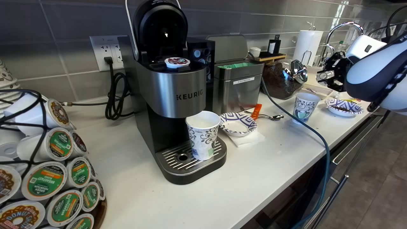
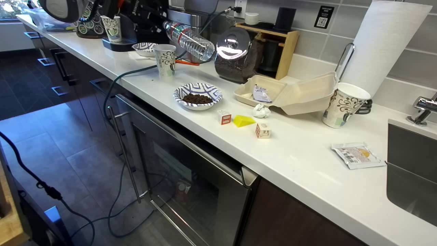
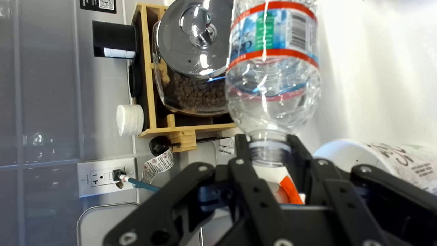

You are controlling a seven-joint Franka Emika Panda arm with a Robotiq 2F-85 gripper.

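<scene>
A clear plastic bottle [image 3: 272, 82] with a red, blue and green label is gripped at its neck by my gripper. Seen in exterior view 2, the bottle [image 2: 190, 41] is tilted, its neck at the gripper and its base pointing down to the right, above the counter. Between it and the counter's front edge stands a patterned paper cup [image 2: 165, 61], upright and apart from the bottle. In exterior view 1 my gripper [image 1: 324, 76] is above and behind that cup [image 1: 305, 107], at the right. The bottle's mouth faces the gripper; no cap can be made out.
A coffee maker [image 1: 177, 89] with a cup [image 1: 203, 135] on its tray stands left. Close to the bottle sits a glass jar [image 2: 233, 55] of coffee beans. Bowls [image 2: 197, 96], a takeaway box [image 2: 286, 92] and another cup [image 2: 346, 104] occupy the counter. A blue cable crosses it.
</scene>
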